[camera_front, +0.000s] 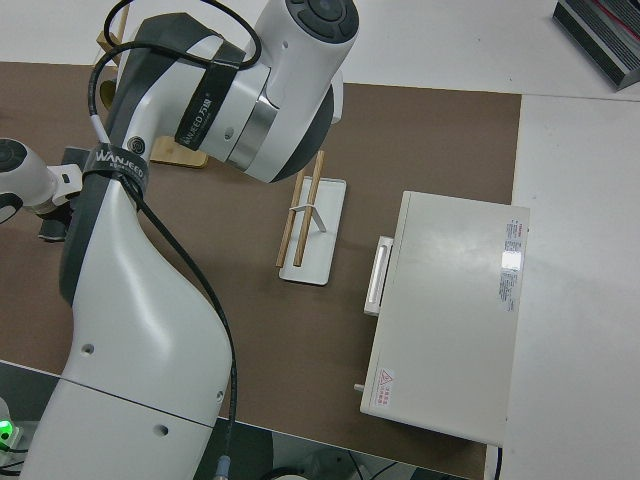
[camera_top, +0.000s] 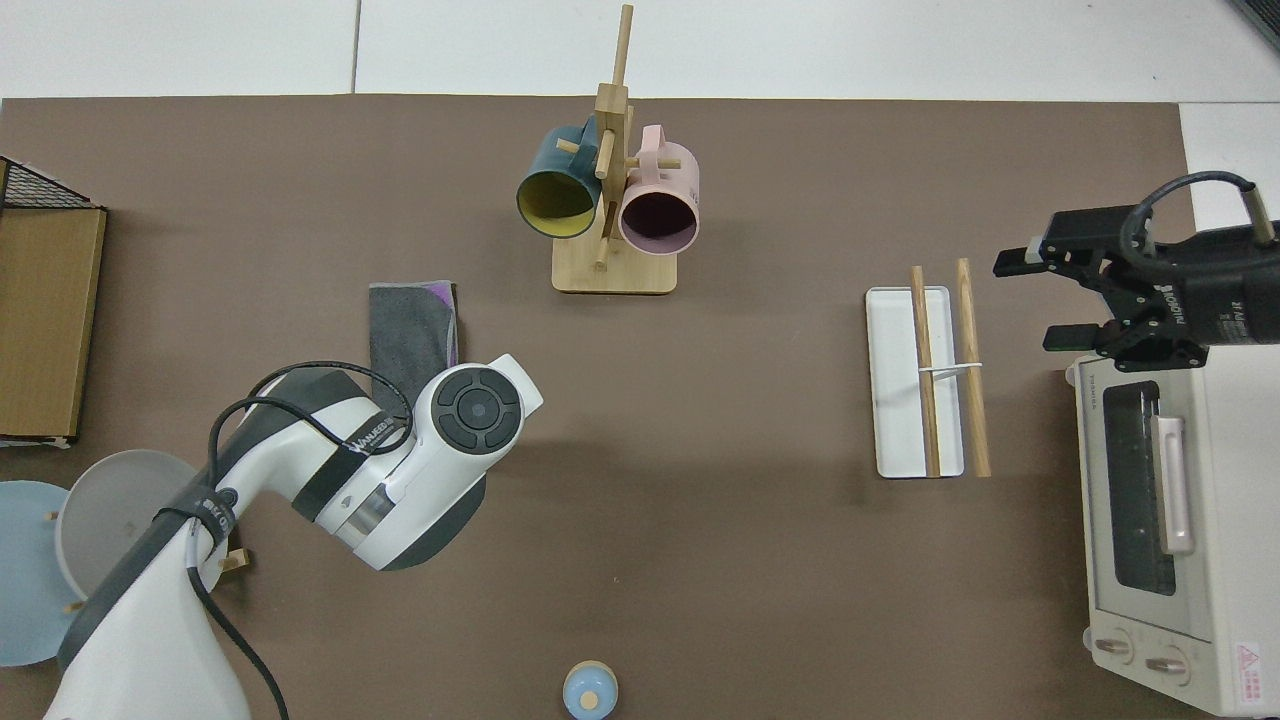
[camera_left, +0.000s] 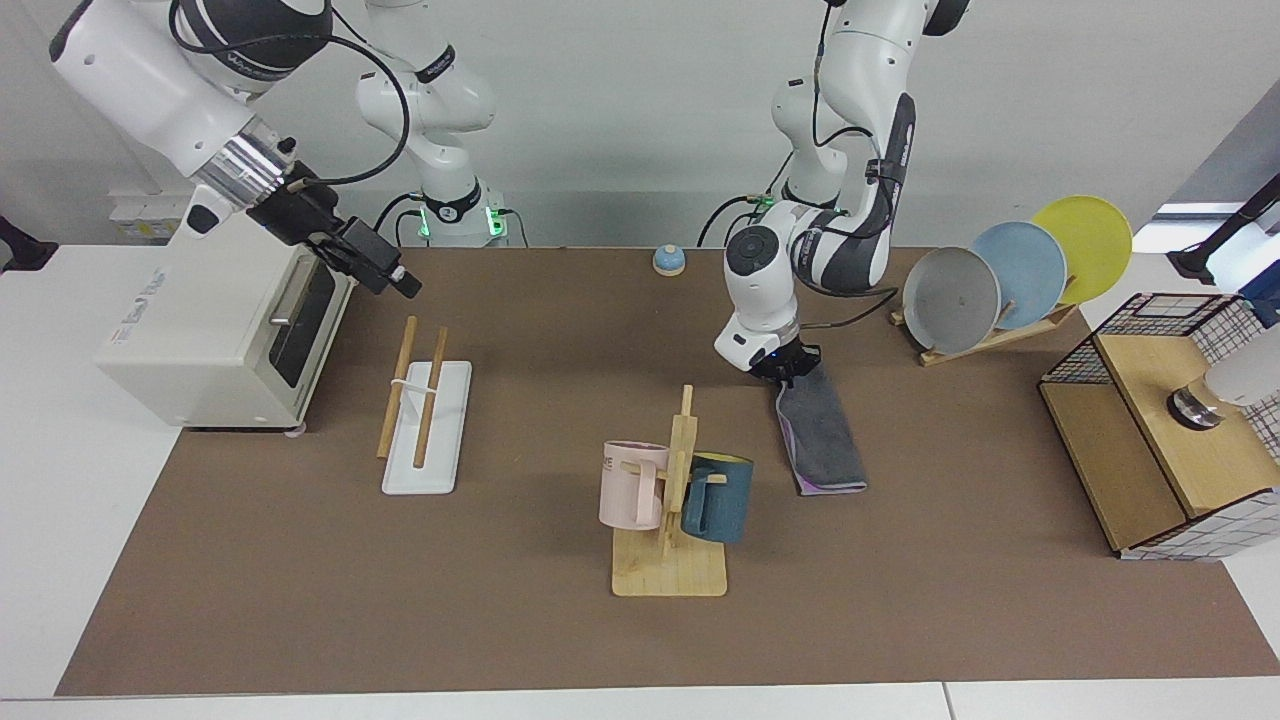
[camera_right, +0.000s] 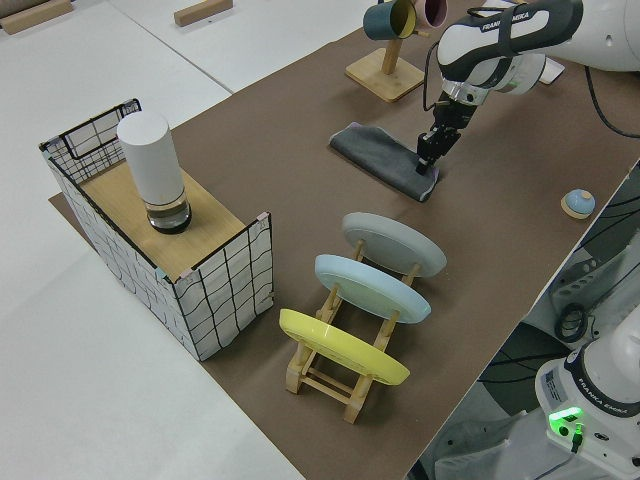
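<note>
My left arm's dark gripper (camera_left: 786, 366) points down onto the grey cloth (camera_top: 411, 334) with its purple edge; the arm's body covers it from above, so its fingers' state is unclear. My right gripper (camera_top: 1020, 301) hangs above the back-left corner of the white oven (camera_top: 1236, 504), its two fingers spread wide with nothing between them. A pink mug (camera_top: 659, 204) and a teal mug (camera_top: 558, 180) hang on the wooden mug tree (camera_top: 612, 276).
A white tray (camera_top: 893, 384) with two wooden sticks lies left of the oven. A plate rack (camera_right: 355, 390) holds several plates beside a wire-sided shelf (camera_right: 210, 230). A small blue round object (camera_top: 589, 686) lies near the edge. The middle is clear.
</note>
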